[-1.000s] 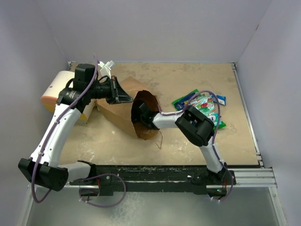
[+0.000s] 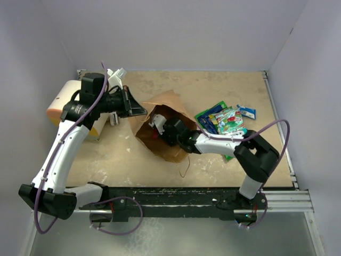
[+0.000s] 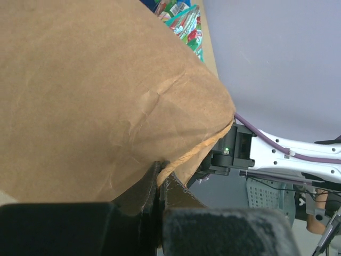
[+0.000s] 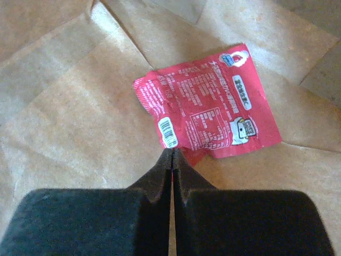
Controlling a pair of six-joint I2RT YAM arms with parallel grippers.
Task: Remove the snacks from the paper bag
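The brown paper bag (image 2: 162,149) lies open in the middle of the table. My left gripper is shut on the bag's folded rim at its upper left, lifting that edge. My right gripper is inside the bag, shut, its tips at the lower-left part of a pink snack packet (image 4: 208,101) lying flat on the bag's inside. I cannot tell that anything is between those fingertips.
Several snack packets (image 2: 229,120) in green, blue and white lie on the right of the table. A cream and orange object (image 2: 64,101) stands at the left edge. The front and back of the table are mostly clear.
The right arm has shifted rightward and toward the front, and the bag's mouth has opened wider with it. The left arm has barely moved.
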